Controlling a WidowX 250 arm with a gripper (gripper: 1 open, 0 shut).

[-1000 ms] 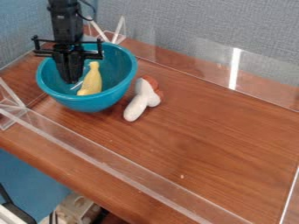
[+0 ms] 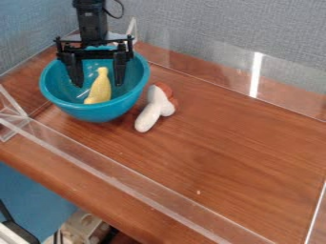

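Observation:
A teal bowl (image 2: 94,109) sits at the back left of the wooden table, holding a yellow elongated object (image 2: 99,90). The black gripper (image 2: 95,72) hangs open over the bowl, its two fingers spread above and around the upper part of the yellow object, not visibly closed on it. Right of the bowl lies a white mushroom-like toy (image 2: 155,108) with a reddish part at its far end.
The right and middle of the wooden table (image 2: 235,152) are clear. Transparent walls edge the table at front and back, with clear frames at left beside the bowl.
The gripper has moved rightward within the bowl's opening, from its left side toward the middle. The bowl and the white toy look unmoved.

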